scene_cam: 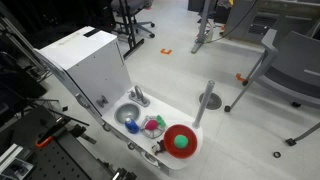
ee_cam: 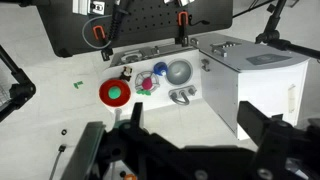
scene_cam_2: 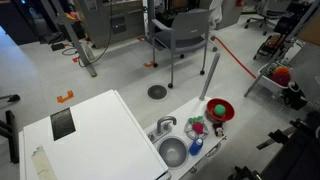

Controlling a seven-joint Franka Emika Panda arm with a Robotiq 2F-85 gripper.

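A white toy kitchen counter holds a round grey sink basin (scene_cam: pixel 129 113) with a small faucet (scene_cam: pixel 142 97). A red bowl (scene_cam: pixel 190 153) stands at the counter's other end with a green round item (scene_cam: pixel 181 142) in it. Between basin and bowl are a blue item (scene_cam: pixel 132 127) and a plate with pink and green pieces (scene_cam: pixel 152 126). In the wrist view my gripper hangs high above, its dark fingers spread wide at the bottom of the picture. It is open, with nothing visible between them. The red bowl (ee_cam: pixel 115 94) and sink basin (ee_cam: pixel 180 71) lie beyond the fingers.
A tall white cabinet (scene_cam: pixel 96 65) adjoins the sink end of the counter. A grey post (scene_cam: pixel 206 98) rises near the bowl. Beside the counter runs a dark table (ee_cam: pixel 150 25) with cables and clamps. Grey chairs (scene_cam: pixel 287 68) stand away on the open floor.
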